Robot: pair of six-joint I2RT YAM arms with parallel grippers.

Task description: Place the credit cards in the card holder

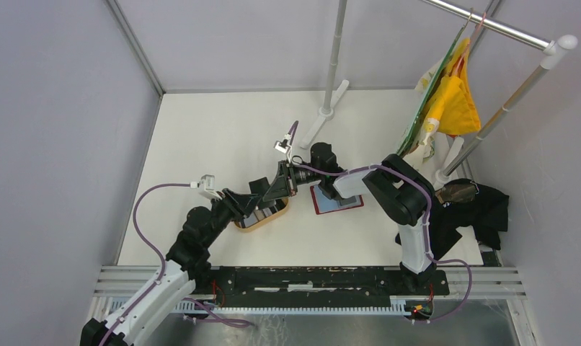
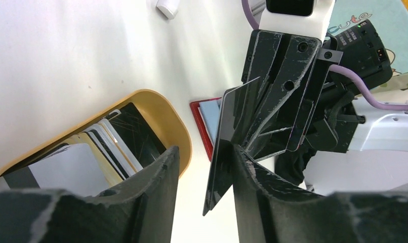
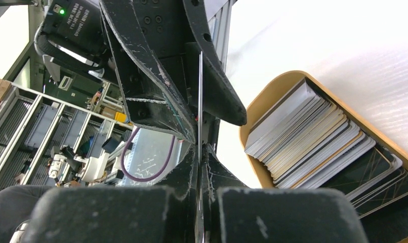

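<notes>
A black card stands upright between the two grippers, its edge seen thin in the right wrist view. My right gripper is shut on this card (image 3: 200, 91). In the left wrist view my left gripper is part open, with the card between its fingers; the right finger is close to it, and a gap shows on the left. Below lies a tan box (image 1: 264, 223) packed with cards (image 3: 313, 136). A flat red-edged holder with blue inside (image 1: 336, 202) lies to the right, partly under the right arm.
A white rack foot (image 1: 325, 115) stands behind the grippers. Bags (image 1: 450, 101) hang from the rail at the right, and dark cloth (image 1: 482, 216) lies below them. White table surface (image 1: 208, 137) is clear at the left and back.
</notes>
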